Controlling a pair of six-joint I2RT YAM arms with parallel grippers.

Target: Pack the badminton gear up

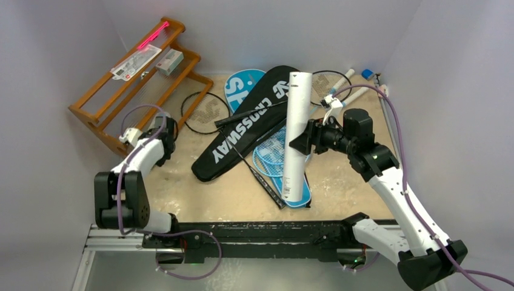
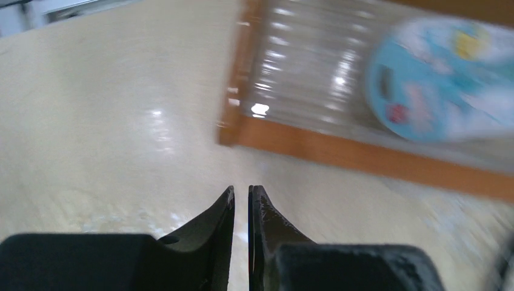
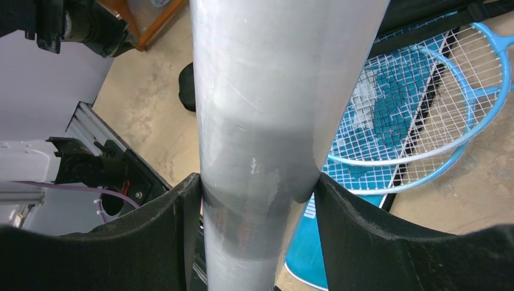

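My right gripper is shut on a long white shuttlecock tube [image 1: 296, 97], held over the rackets and bag. The left gripper is slightly open at the rack's lower front end, with nothing between its fingertips; its view is blurred. A black CROSSWAY racket bag [image 1: 209, 159] lies diagonally in the middle. Two light-blue rackets [image 3: 485, 136] overlap on a blue cover [image 1: 303, 196], partly hidden by the tube. Black rackets lie around the bag, one with its dark handle [image 1: 268, 189] toward the front. Another blue cover [image 1: 237, 86] shows behind the bag.
A wooden rack [image 1: 104, 125] stands at the back left, holding a pink item [image 1: 153, 36], a flat package [image 1: 134, 63] and a box [image 1: 170, 62]. Its lower shelf holds a blue rounded item [image 2: 394, 79]. Free floor lies at the front left and right.
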